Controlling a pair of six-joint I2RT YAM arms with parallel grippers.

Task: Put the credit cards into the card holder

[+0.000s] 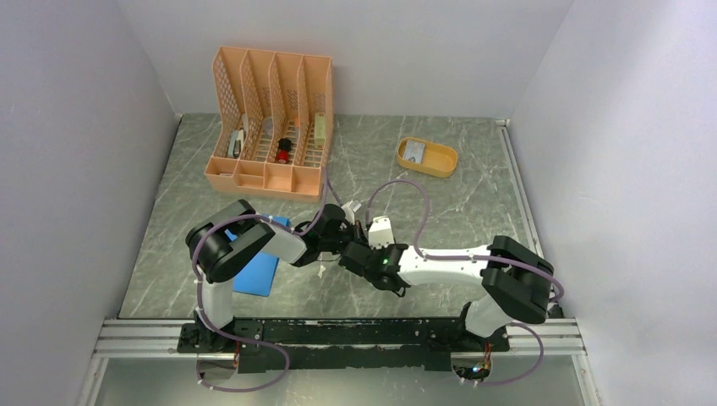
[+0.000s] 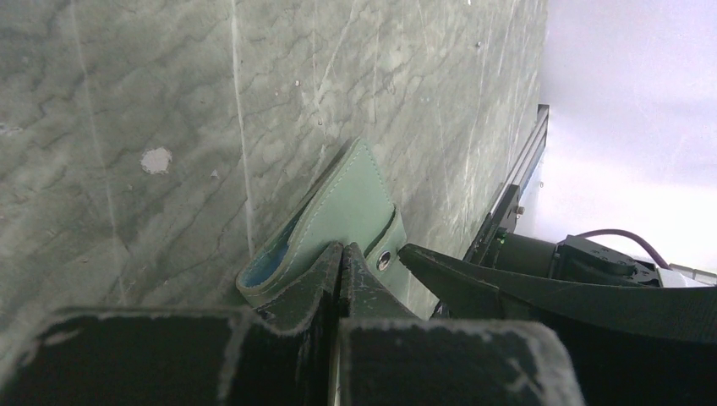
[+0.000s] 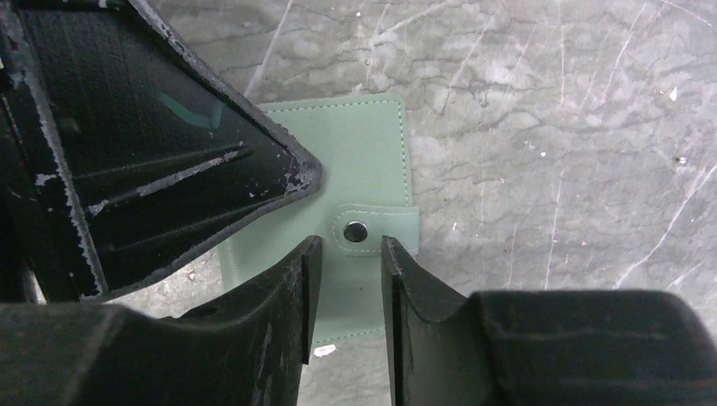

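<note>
A pale green card holder [image 3: 363, 152] with stitched edges and a snap strap [image 3: 385, 231] is held over the marbled table. In the left wrist view, the same holder [image 2: 342, 207] rises at a tilt, its edge parted enough to show a blue inside. My left gripper is shut on the holder's near part. Above the holder, my right gripper is open; in its view the snap end of the strap appears between the fingertips, and I cannot tell whether they touch. Both arms hide the holder from the top view. No credit card can be made out clearly.
A yellow tray [image 1: 440, 161] at the back right holds a flat grey-white item [image 1: 413, 151]. An orange organizer [image 1: 300, 185] with several compartments stands at the back left. Partly under the left arm lies a blue flat folder [image 1: 255, 276]. The table's right side has a yellow tray on it, toward the back.
</note>
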